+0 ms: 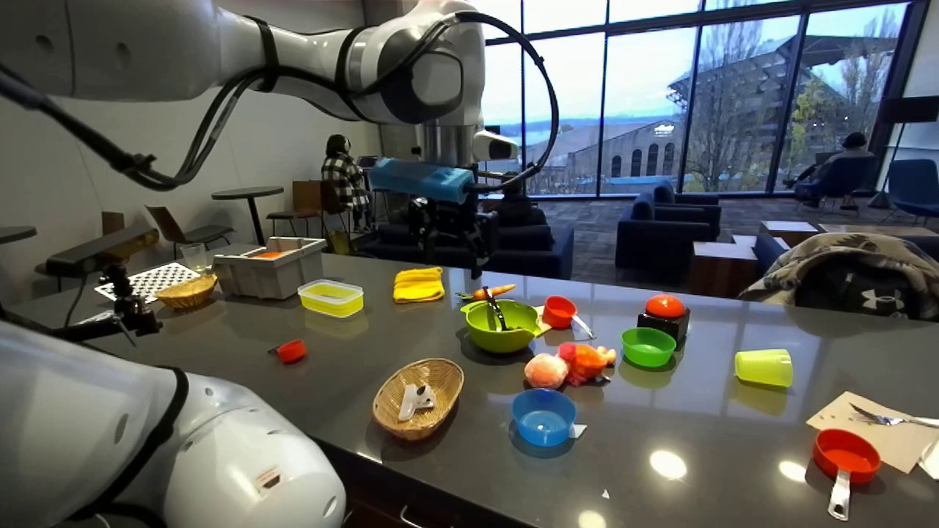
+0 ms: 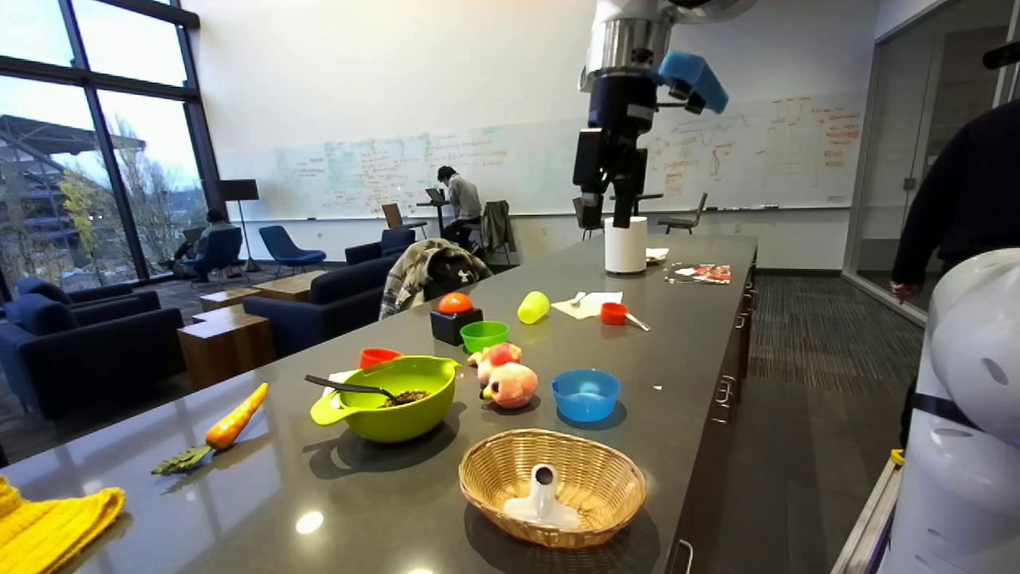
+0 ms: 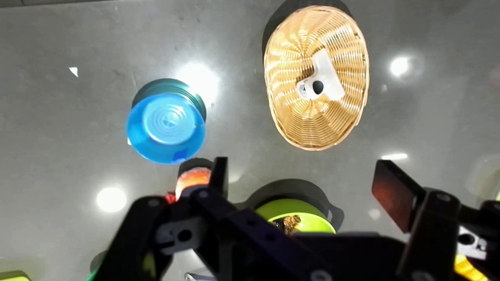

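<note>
High above the counter, my gripper stands open, with nothing between its wide-apart fingers in the wrist view. Exterior view 1 shows the gripper (image 1: 455, 260) above the height of the tabletop objects. A white clip (image 3: 329, 77) lies in an oval wicker basket (image 3: 286, 124) near the counter's front edge. To one side is an empty blue bowl (image 1: 543, 417). The green mixing bowl (image 2: 406, 421) holds brown bits and a black utensil (image 2: 349, 386). Beside it lies a pink-orange plush toy (image 2: 509, 384). My gripper partly hides both in the wrist view.
A carrot (image 1: 493, 291), yellow cloth (image 1: 419, 286), lidded container (image 1: 331, 298) and grey bin (image 1: 273, 268) are toward the back and left. A red button (image 1: 665, 307), green bowl (image 1: 648, 347), yellow cup (image 1: 764, 367) and red measuring cup (image 1: 846, 455) occupy the right side.
</note>
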